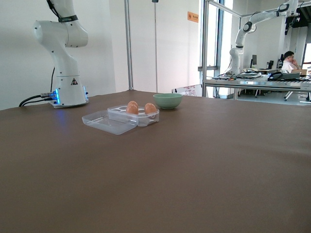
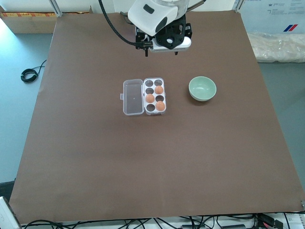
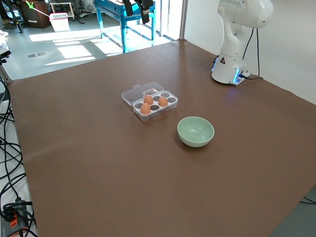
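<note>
A clear plastic egg carton (image 2: 155, 90) lies open mid-table, lid (image 2: 133, 97) to its left in the left view, holding three brown eggs (image 2: 160, 106) among empty holes. A pale green bowl (image 2: 202, 88) sits upright to its right, apart from it. My gripper (image 2: 161, 51) hangs at the table's far edge, above and behind the carton in the left view, its dark fingers apart with nothing seen between them; in the right view it is at the top edge, partly cropped.
The brown tabletop (image 2: 152, 162) is clear around carton and bowl. My arm's white base (image 3: 228, 70) stands at one edge. Cables (image 2: 50, 225) run along the near edge, off the tabletop.
</note>
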